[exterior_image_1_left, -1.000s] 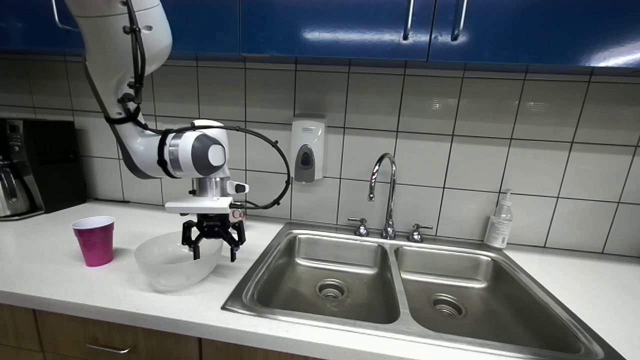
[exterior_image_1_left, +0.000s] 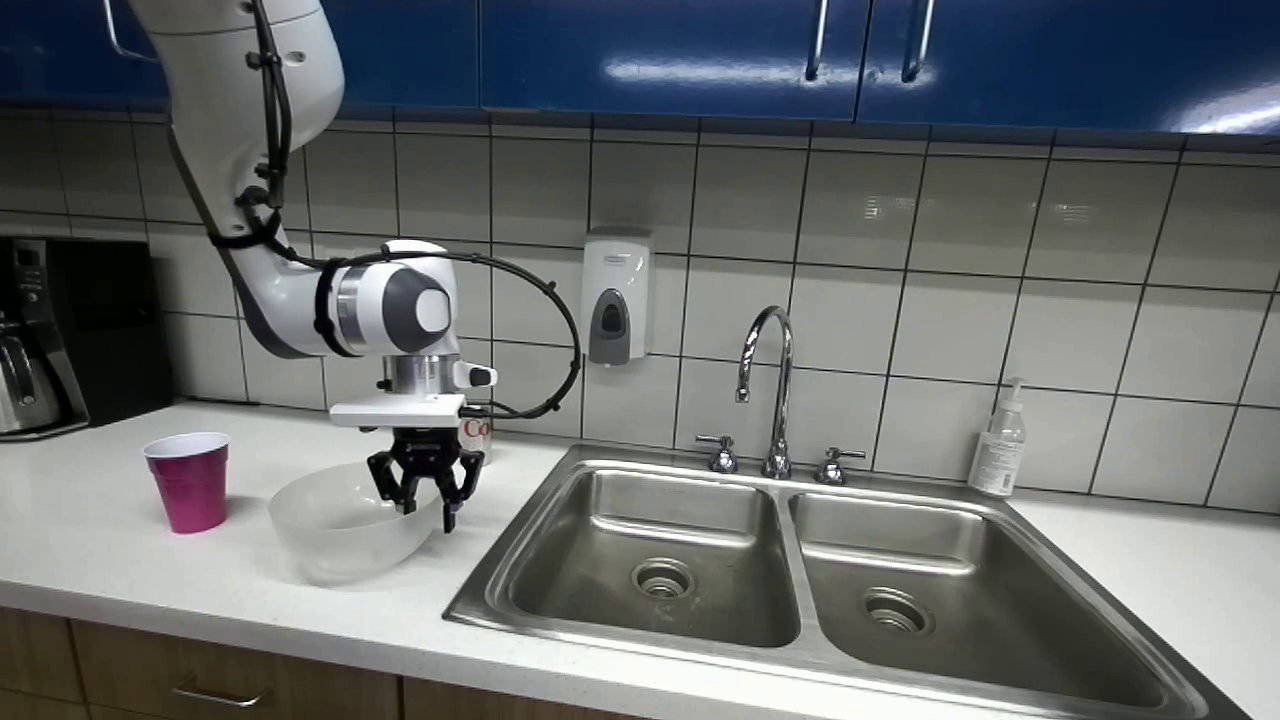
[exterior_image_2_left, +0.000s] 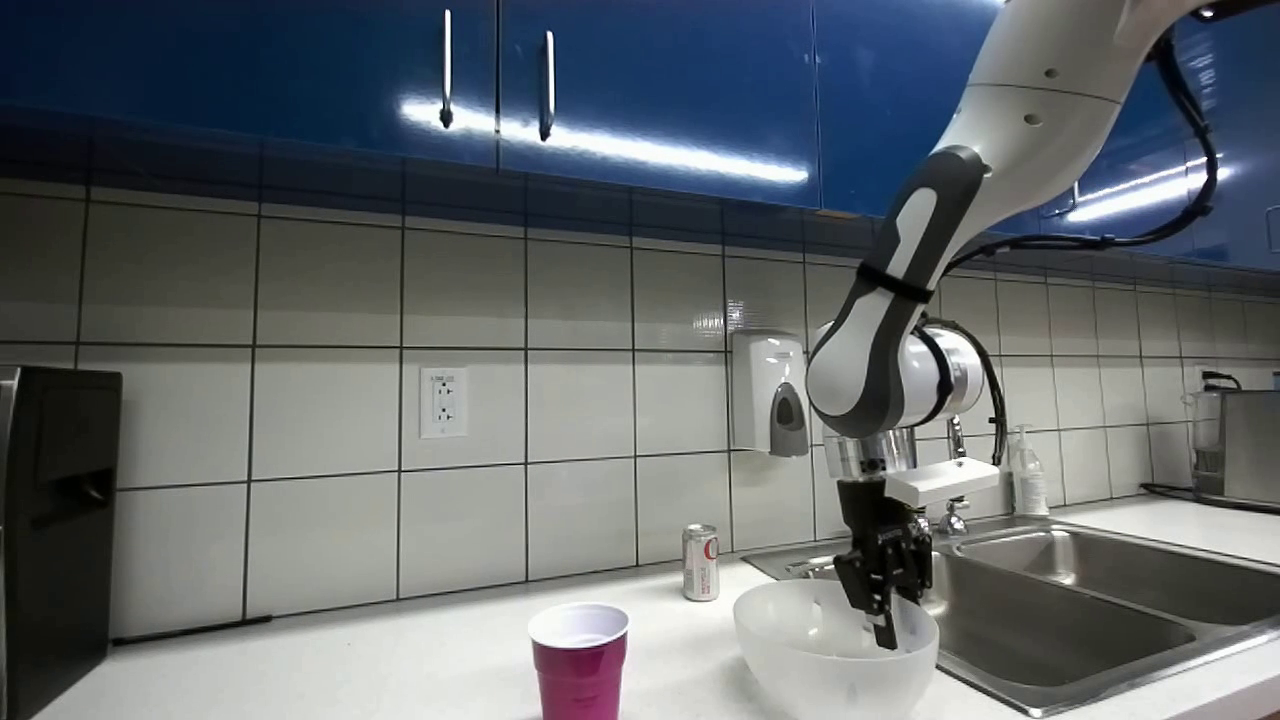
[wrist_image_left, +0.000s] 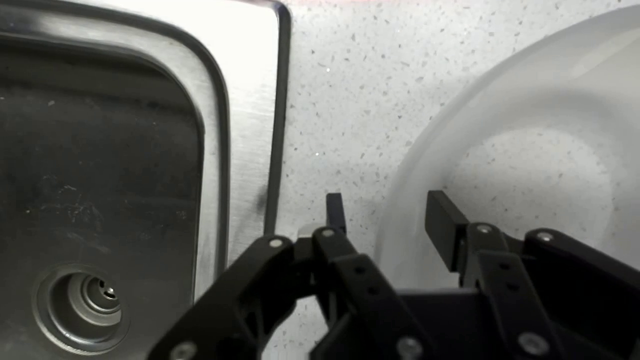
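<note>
A frosted, see-through bowl (exterior_image_1_left: 342, 534) stands upright on the counter, left of the sink. My gripper (exterior_image_1_left: 429, 516) points down at the bowl's sink-side rim, its fingers part open. In the wrist view one finger (wrist_image_left: 444, 225) is over the inside of the bowl (wrist_image_left: 414, 174), and the other finger (wrist_image_left: 336, 211) is over the counter outside it. The rim runs between the two fingers, with a gap visible on both sides. From the second exterior view, the gripper (exterior_image_2_left: 894, 624) overlaps the bowl (exterior_image_2_left: 828, 672).
A magenta cup (exterior_image_1_left: 192, 482) stands left of the bowl, and a soda can (exterior_image_2_left: 701, 562) is behind it. The double sink (exterior_image_1_left: 648, 552) lies to the right, with a faucet (exterior_image_1_left: 780, 396) at its back. Left of the cup stands a coffee maker (exterior_image_1_left: 90, 330).
My gripper's fingers have come closer together than a second ago, around the bowl's rim. The arm and the bowl look unmoved.
</note>
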